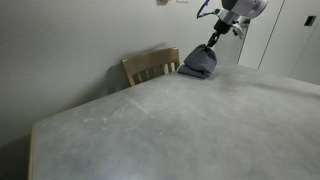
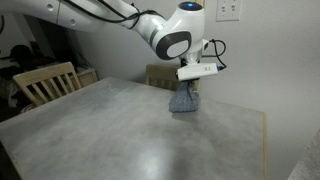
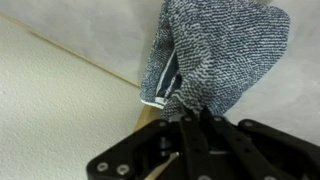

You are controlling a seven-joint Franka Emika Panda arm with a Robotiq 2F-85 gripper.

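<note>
A dark blue-grey cloth (image 1: 200,63) is bunched at the far edge of the table, its upper part pulled up and its lower part lying on the tabletop. My gripper (image 1: 212,41) is above it, shut on a raised fold. Seen from the other side, the cloth (image 2: 184,99) hangs beneath the arm near the back edge. In the wrist view the cloth (image 3: 225,50) spreads out from the gripper, with a striped, pale-edged hem at its left. The fingertips are mostly buried in the fabric.
The grey table (image 1: 150,130) is bare across its middle and front. A wooden chair (image 1: 150,66) stands against the far edge, close to the cloth. Another wooden chair (image 2: 48,82) is at the left side. A wall rises behind the table.
</note>
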